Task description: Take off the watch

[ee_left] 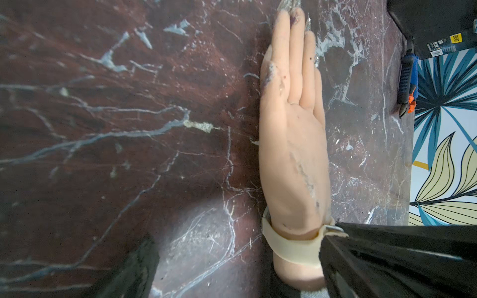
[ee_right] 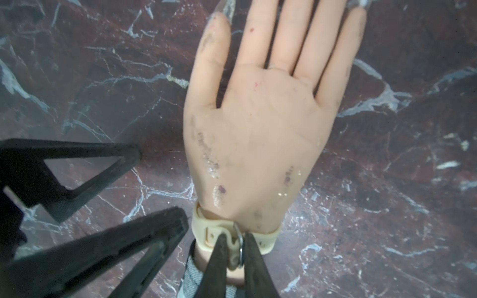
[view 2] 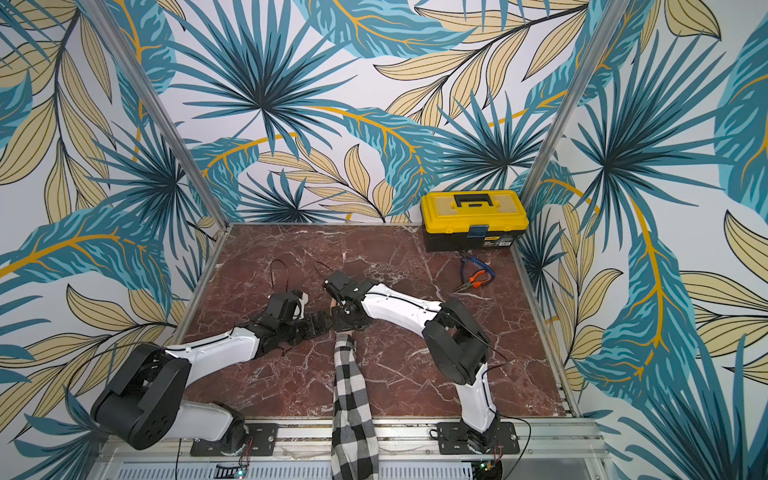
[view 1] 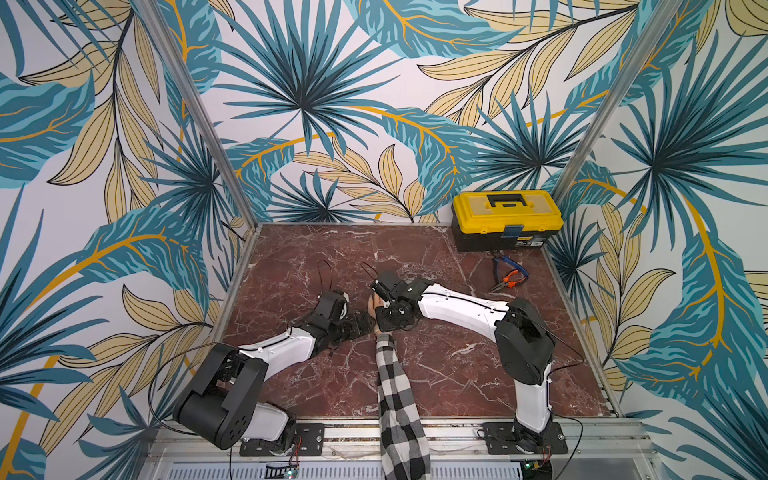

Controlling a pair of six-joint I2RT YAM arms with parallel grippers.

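Observation:
A mannequin hand [ee_right: 258, 129] lies palm up with a cream watch strap [ee_right: 270, 238] around its wrist. The metal buckle [ee_right: 240, 245] shows at the strap's middle. My right gripper is over the wrist, its narrow fingers close together on either side of the buckle and a raised piece of strap; whether they pinch it is unclear. From the left comes my left gripper, open and empty, one fingertip close to the strap's left edge. In the left wrist view, the strap [ee_left: 293, 245] wraps the wrist, and dark fingers hide its right end.
A checkered sleeve [view 1: 398, 392] covers the forearm towards the front edge. Pliers [view 1: 509, 274] lie at the back right, in front of a yellow and black toolbox [view 1: 507, 220]. Bare tabletop [view 1: 296, 256] extends at the back left.

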